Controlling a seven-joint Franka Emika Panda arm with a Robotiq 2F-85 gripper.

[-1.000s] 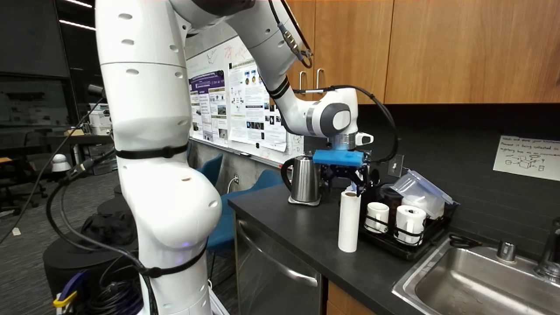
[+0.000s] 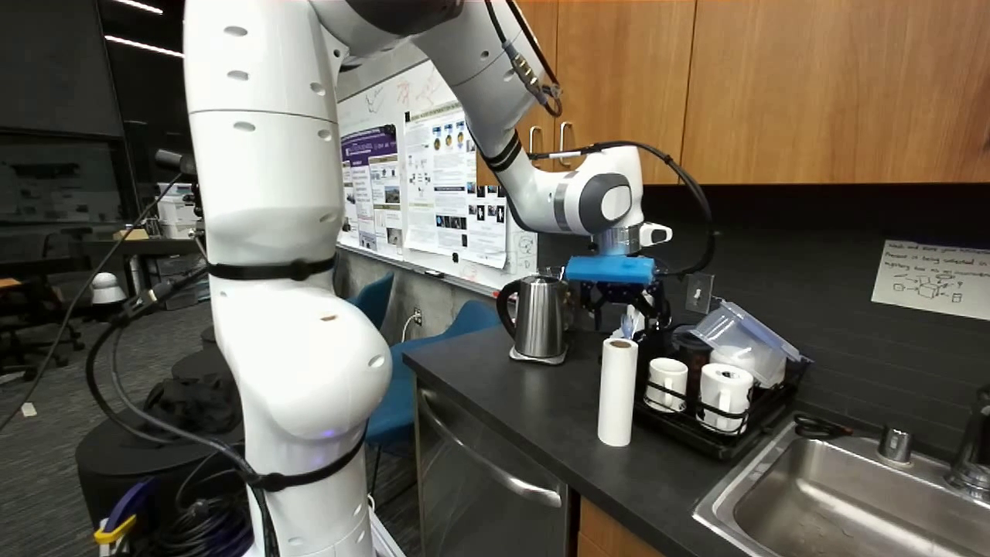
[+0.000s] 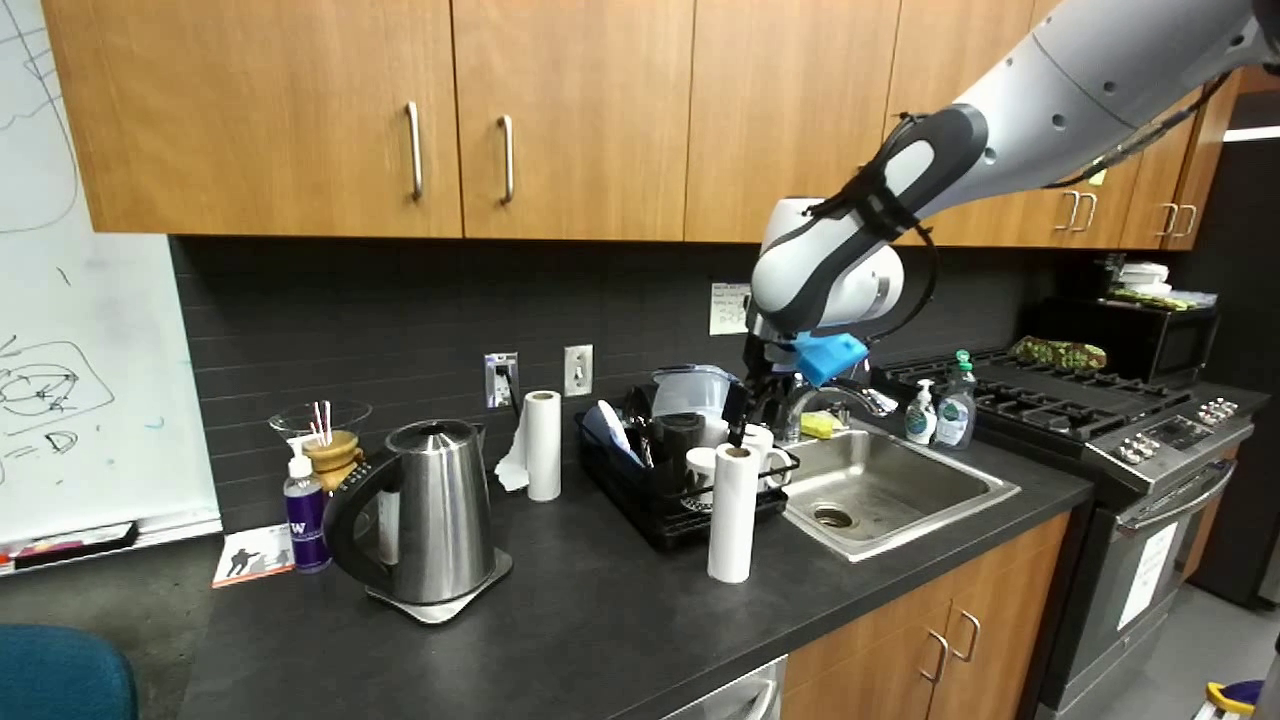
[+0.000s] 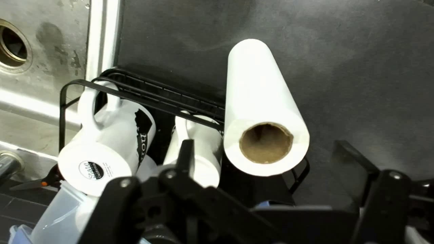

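A white paper towel roll point(image 2: 617, 394) stands upright on the dark counter, in front of the dish rack point(image 2: 719, 445). From above, in the wrist view, the roll point(image 4: 260, 93) shows its brown cardboard core facing the camera. My gripper is open, its two black fingers wide apart with nothing held between them. In exterior view 1 the gripper point(image 2: 623, 320), under its blue mount, hangs above and behind the roll's top, apart from it. A second paper towel roll point(image 3: 543, 446) stands by the wall outlet.
The rack holds white mugs point(image 2: 726, 394) and a clear plastic container point(image 2: 742, 339). A steel kettle point(image 3: 438, 516) stands at the left, and the sink point(image 3: 894, 486) lies right of the rack. Counter space in front of the kettle is clear.
My gripper has risen and shifted slightly right in exterior view 1, away from the roll's top. The roll stands in the same place.
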